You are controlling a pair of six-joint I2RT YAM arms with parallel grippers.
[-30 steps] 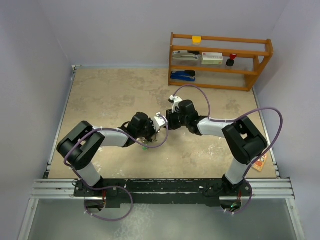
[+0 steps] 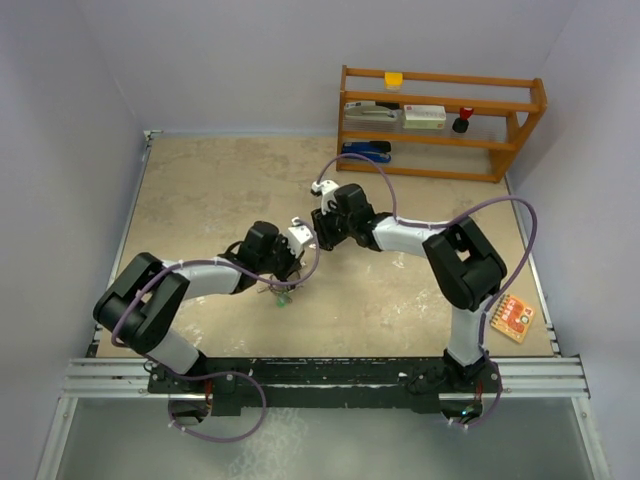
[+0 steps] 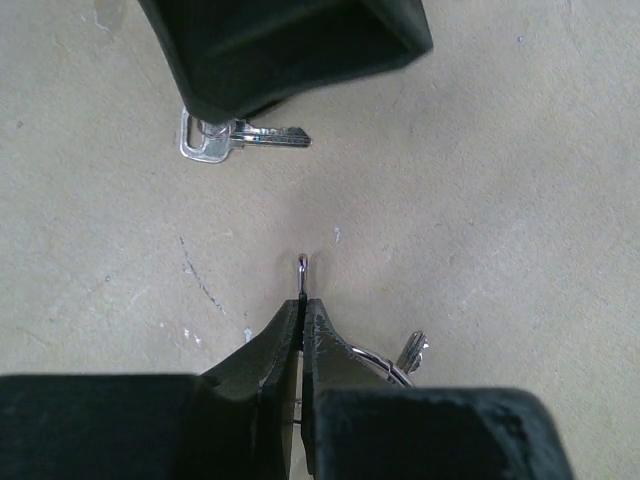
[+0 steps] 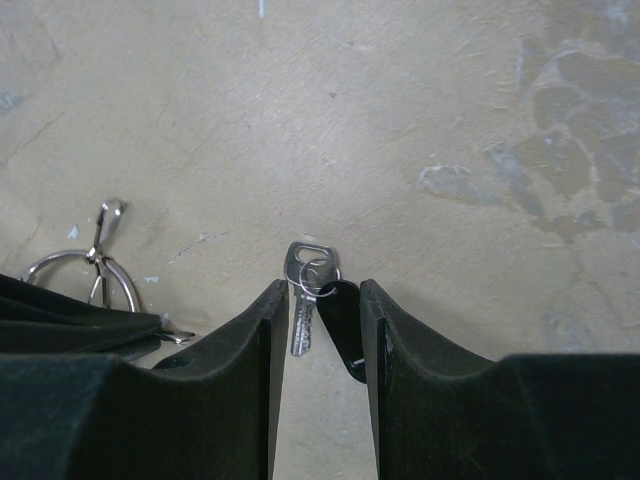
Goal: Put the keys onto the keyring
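Note:
My left gripper is shut, a thin shiny bit of metal poking out between its fingertips. Just behind them a curved metal ring [image 3: 375,360] shows, carrying a key-like piece [image 3: 412,352]. The same ring [image 4: 122,282] appears at left in the right wrist view, partly hidden by the left fingers [image 4: 80,325]. My right gripper stands open above a silver key [image 4: 301,335]. Beside that key lies a dark piece [image 4: 342,318], with a small thin ring over the key's head. I cannot tell whether the right fingers touch them.
A wooden rack [image 2: 440,135] with a blue stapler [image 2: 368,152] and a white box [image 2: 424,117] stands at the back. An orange notebook [image 2: 512,318] lies at the right edge. Free table surrounds the two grippers, which are close together.
Both arms have shifted left in the top view, staying close together. The left gripper has also come slightly toward the front edge, while the right one has risen slightly in the picture.

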